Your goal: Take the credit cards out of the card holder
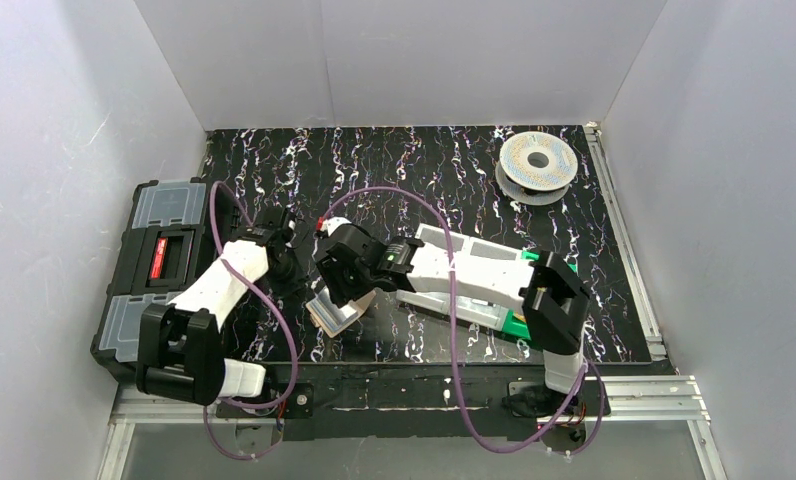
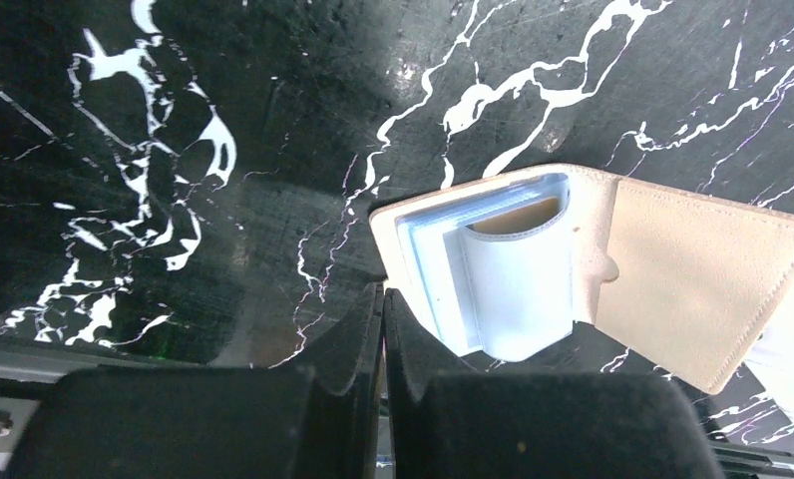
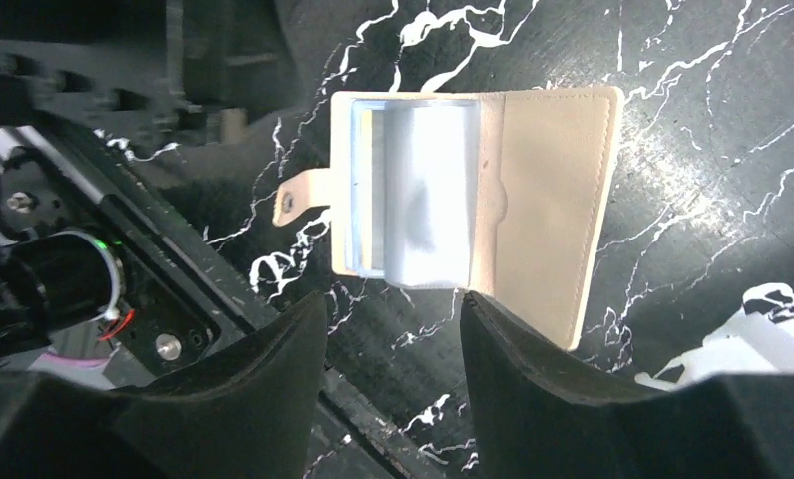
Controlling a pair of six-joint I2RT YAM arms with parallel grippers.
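Note:
The tan card holder (image 1: 336,313) lies opened on the black marbled table, below the right gripper in the top view. Its bare leather flap (image 2: 707,274) spreads to one side, and clear sleeves (image 3: 431,190) cover the other. One sleeve (image 2: 521,284) gapes at its upper edge; I can make out no card in it. My left gripper is shut beside the sleeve side, with nothing showing between its fingertips. Above the holder, my right gripper is open, its two fingers apart and empty.
A white tray with green ends (image 1: 452,304) lies under the right arm. At the left stands a black toolbox (image 1: 164,262); a white spool (image 1: 537,163) sits at the back right. The back middle of the table is clear.

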